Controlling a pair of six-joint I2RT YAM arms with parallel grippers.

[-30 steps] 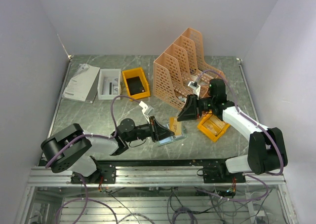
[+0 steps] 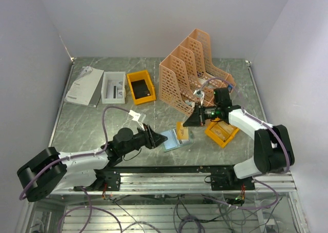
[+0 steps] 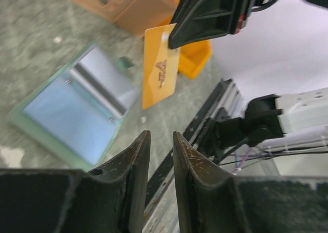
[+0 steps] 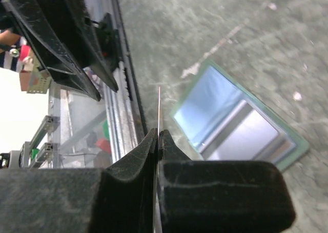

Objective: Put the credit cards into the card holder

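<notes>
A gold card (image 2: pixel 182 130) is held in my right gripper (image 2: pixel 192 123), which is shut on it; in the right wrist view it is a thin edge-on line between the fingers. Below and beside it, the card holder (image 2: pixel 171 139) (image 4: pixel 215 115) lies on the counter, showing a light blue face and a silver slot section. My left gripper is left of the holder and apart from the card, its fingers slightly parted with nothing visible between them.
A yellow tray (image 2: pixel 221 142) sits right of the holder, a peach rack (image 2: pixel 184 63) behind it. A yellow tray (image 2: pixel 151 92) with a black insert, a white tray (image 2: pixel 105 84) and flat grey boxes (image 2: pixel 82 92) stand at back left. The counter's left middle is clear.
My left gripper and arm have drawn back to the left, away from the card. The right arm has shifted slightly, with the card still held.
</notes>
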